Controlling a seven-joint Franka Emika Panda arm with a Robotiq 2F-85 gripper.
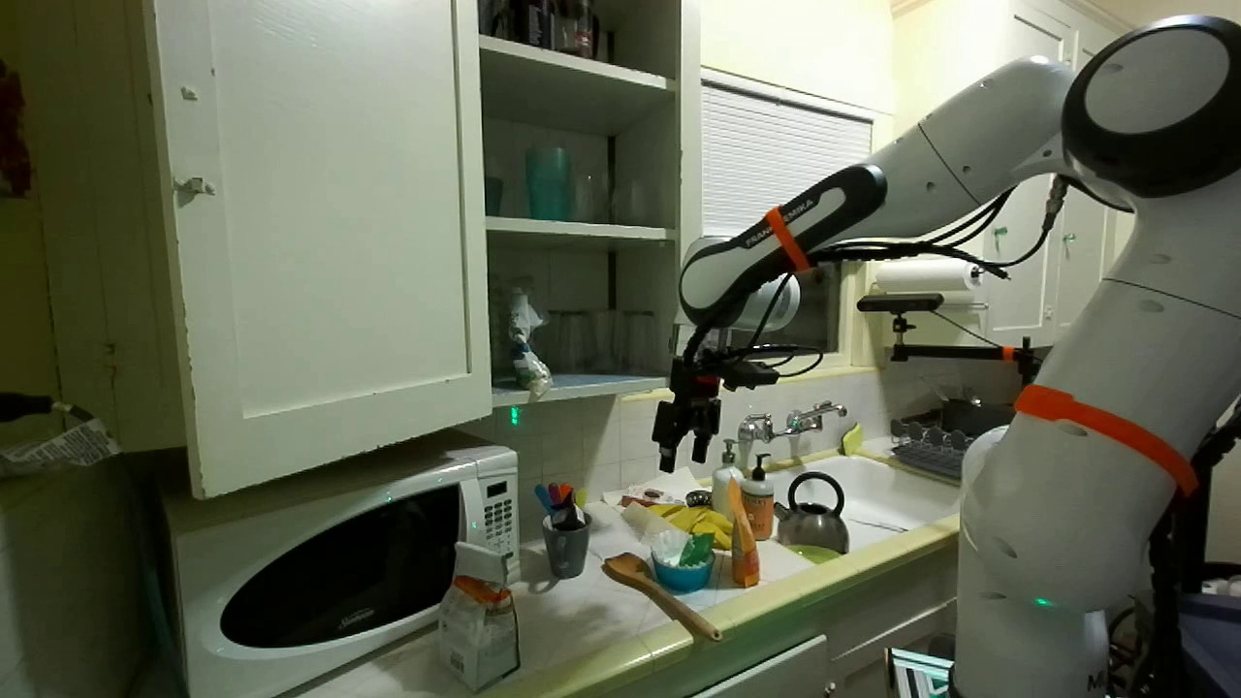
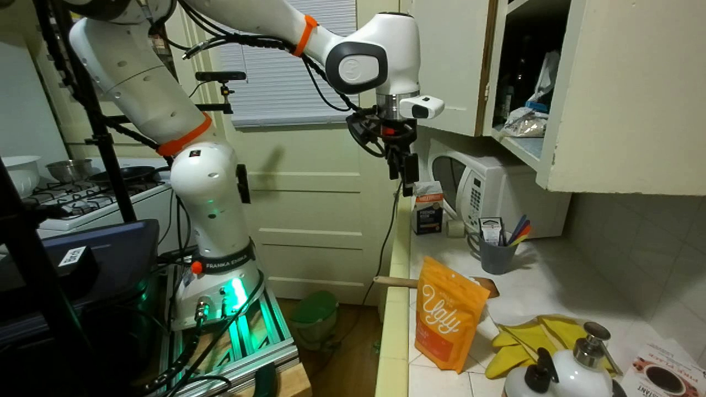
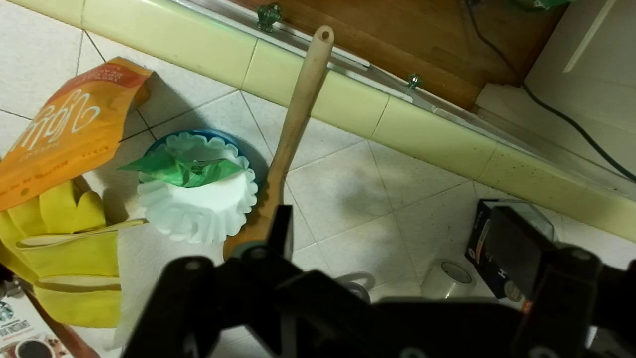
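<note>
My gripper hangs pointing down above the counter, its two fingers spread with nothing between them. In the wrist view the open gripper has bare white tile showing between its fingers. A wooden spatula lies on the counter, its handle extending over the yellow front edge. Beside it sits a blue bowl holding white paper liners and a green wrapper. An orange pouch stands near the bowl. The gripper is well above all of these, touching none.
A grey cup of utensils stands near the microwave, with a coffee bag in front. Yellow gloves, soap bottles and a kettle crowd the sink side. The cabinet door hangs open above the microwave.
</note>
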